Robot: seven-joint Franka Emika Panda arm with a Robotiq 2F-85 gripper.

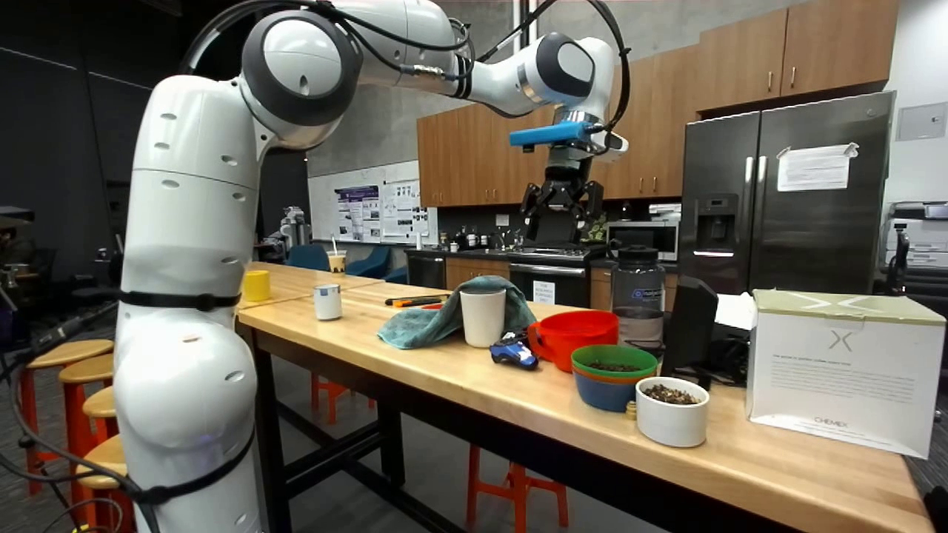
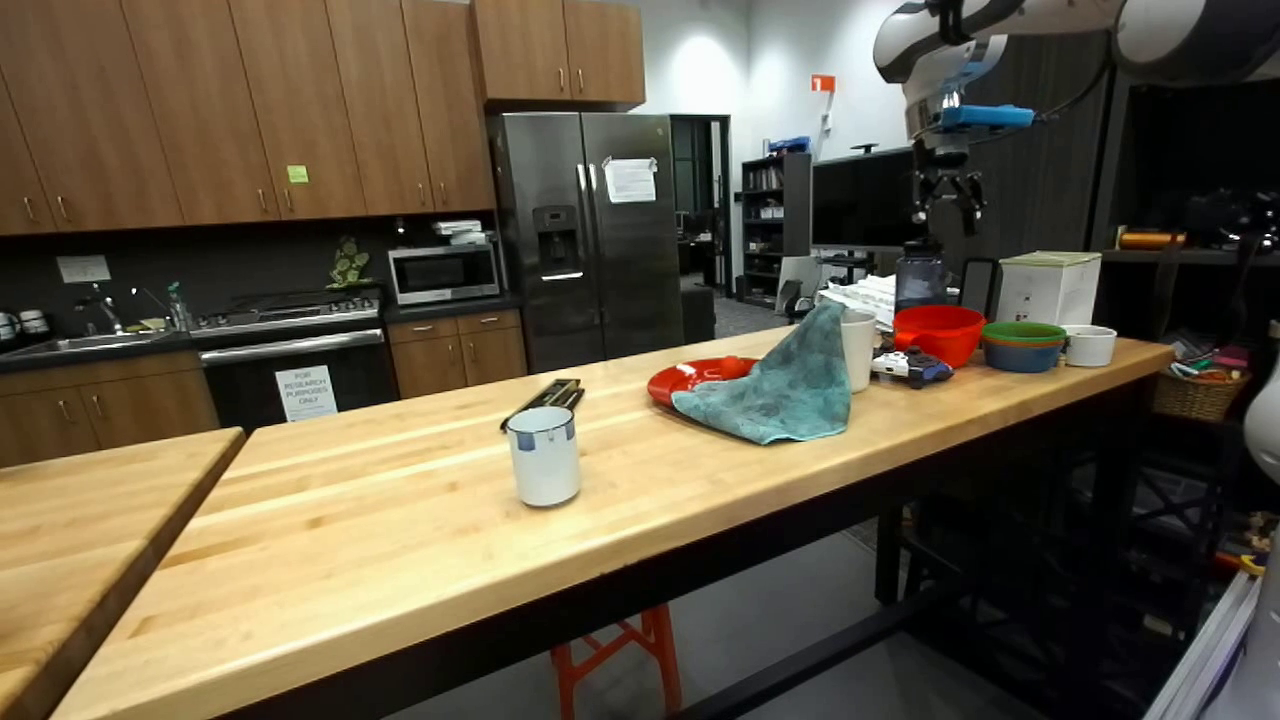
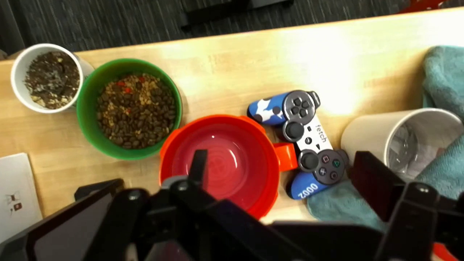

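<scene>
High above the right half of the table, my gripper points down, clear of everything. In the wrist view its two fingers stand wide apart, and nothing is held between them. Below lie a red handled bowl, a blue-and-white game controller and a cream cup. The cup leans into view beside a teal towel. Coffee beans fill a green bowl, stacked on other bowls. Next to it is a white bowl with dark, dry contents.
A dark bottle, a black upright object and a Chemex box crowd the right end. A red plate lies partly under the towel. A white mug stands alone, with bare table around it.
</scene>
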